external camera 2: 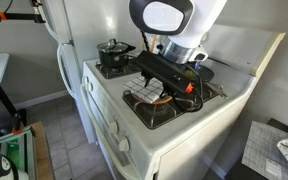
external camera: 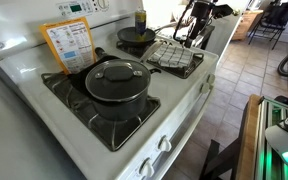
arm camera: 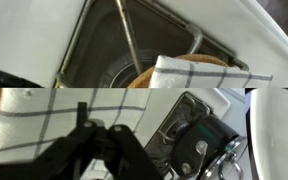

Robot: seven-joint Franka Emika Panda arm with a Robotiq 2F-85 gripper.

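Observation:
A white checked cloth point(external camera: 170, 54) lies over the burner at the far end of the stove point(external camera: 142, 150). In exterior view 2 the cloth point(external camera 2: 140, 89) spreads beside and partly under my dark gripper, with a brown rounded edge below it. My gripper point(external camera: 188, 41) is low beside the cloth in exterior view 1. The wrist view shows the cloth point(arm camera: 46, 122) close to the black fingers, and the brown edge shows under it. How wide the fingers stand, and whether any cloth is between them, does not show clearly.
A lidded black pot point(external camera: 120, 82) occupies the near burner. Behind the cloth sits a dark pan point(external camera: 137, 36), with a bottle point(external camera: 140, 19) nearby. A printed sheet point(external camera: 72, 45) leans against the stove's back panel. A wooden counter edge point(external camera: 248, 140) stands across the floor gap.

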